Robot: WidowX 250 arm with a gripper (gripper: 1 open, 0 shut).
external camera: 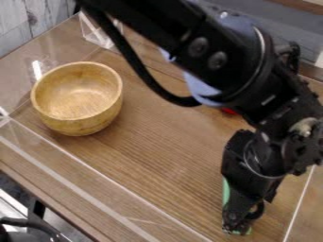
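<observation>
My black gripper [245, 203] is down at the lower right of the camera view, open, its fingers around a green block [229, 193] on the wooden table [139, 170]. The gripper covers most of the block, and I cannot tell whether the fingers touch it. A wooden bowl [78, 111] sits at the upper left, well away from the gripper.
A red object [229, 112] is partly hidden behind the arm at the upper middle. A clear plastic item stands at the top left. The table between bowl and gripper is clear. The table's left edge runs along the lower left.
</observation>
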